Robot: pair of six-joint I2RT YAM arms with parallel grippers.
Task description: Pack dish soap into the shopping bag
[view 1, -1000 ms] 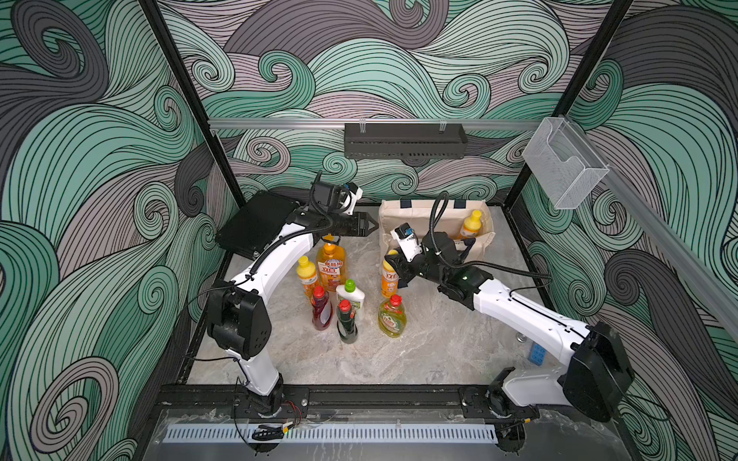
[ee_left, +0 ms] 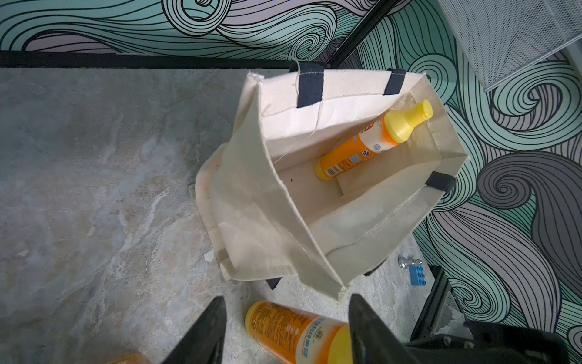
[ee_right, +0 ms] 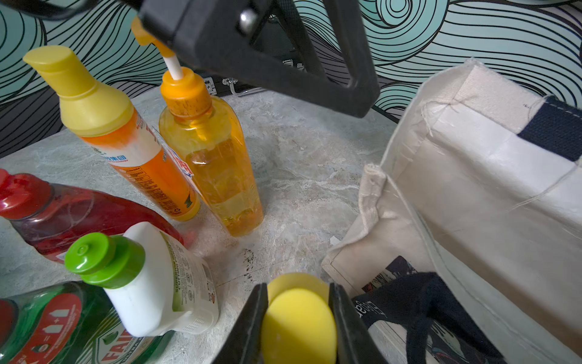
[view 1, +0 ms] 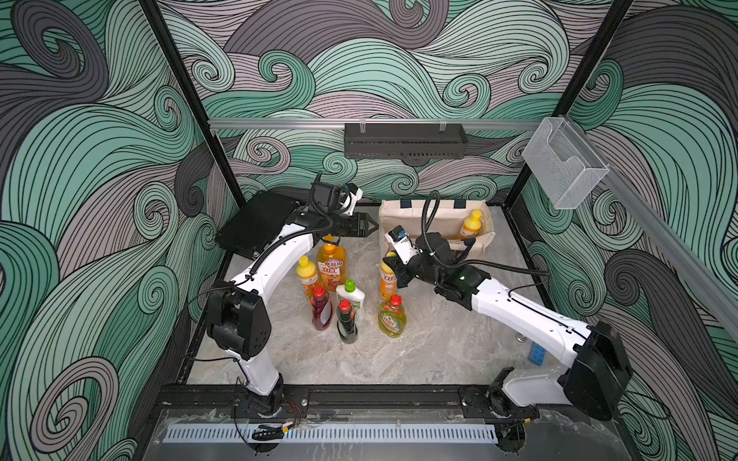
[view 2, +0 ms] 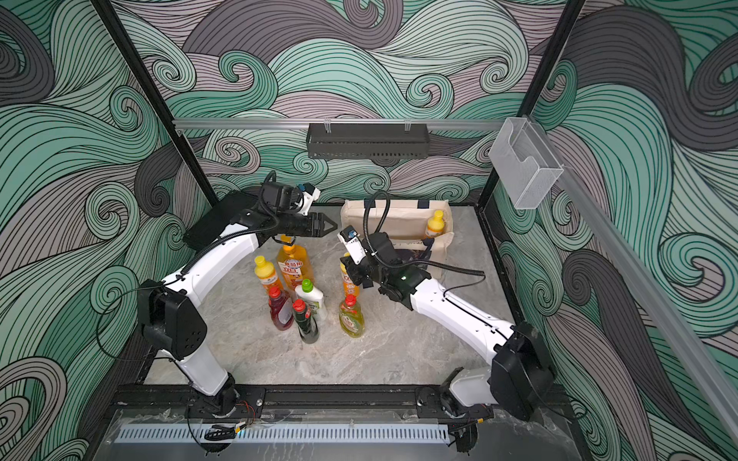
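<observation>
Between the fingers of my right gripper is the yellow cap of an orange bottle (view 1: 388,282); the gripper is shut on it. That bottle stands roughly upright in front of the bag's left side; whether its base touches the table I cannot tell. The cream shopping bag (ee_left: 248,206) is open at the top with dark handle patches. Inside it leans another orange bottle with a yellow cap (ee_left: 357,151). Behind the bottles, left of the bag, my left gripper (view 1: 369,224) hangs open; its fingers (ee_left: 203,333) stand wide apart in the left wrist view.
Left of the held bottle stand a pump bottle (view 1: 332,265), a yellow-capped bottle (view 1: 307,275), a red bottle (view 1: 321,311), a white bottle (view 1: 350,296) and a dark green bottle (view 1: 347,326). A yellow-green bottle (view 1: 392,318) stands in front. The front right table has a small blue block on it.
The right gripper and its bottle have shifted slightly, leftward in the top left view. My right gripper has shifted a little. The left arm stays essentially still.
</observation>
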